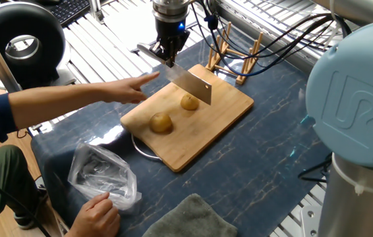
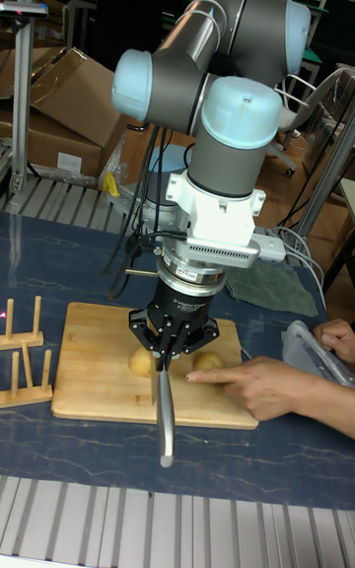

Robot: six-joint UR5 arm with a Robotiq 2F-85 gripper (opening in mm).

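Note:
My gripper (image 1: 171,60) is shut on a cleaver near the joint of handle and blade; in exterior view 3 the gripper (image 2: 163,360) grips it with the handle toward the viewer. The cleaver's broad steel blade (image 1: 190,84) hangs over the far part of the wooden cutting board (image 1: 203,135), close to the smaller round potato-like item (image 1: 189,101). Whether the blade touches it cannot be told. A larger round brown item (image 1: 161,122) lies on the board nearer the front left. The cleaver's handle (image 2: 166,431) reaches past the board's edge.
A person's hand (image 1: 128,89) points close to the cleaver, left of the blade. Around the board are a clear plastic bag (image 1: 101,174), a grey cloth (image 1: 190,218) and a wooden rack (image 1: 236,59). Dark table right of the board is bare.

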